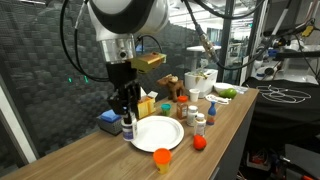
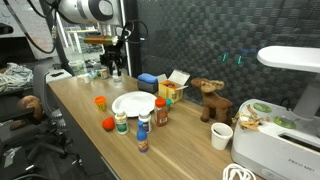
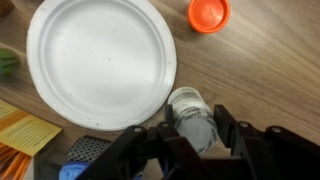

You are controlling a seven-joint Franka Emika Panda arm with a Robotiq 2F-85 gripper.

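Note:
My gripper is shut on a pale bottle, gripping its upper part. In exterior view 1 the bottle hangs upright beneath the gripper, at the left side of the white plate. It appears to be above the wooden table. From the wrist view, the plate lies just left of the bottle, empty. The bottle shows below the gripper in exterior view 2.
Close to the plate are an orange cup and a red ball. Several small bottles and jars stand right of the plate. A yellow box and a blue object sit behind it. Bare wood extends left.

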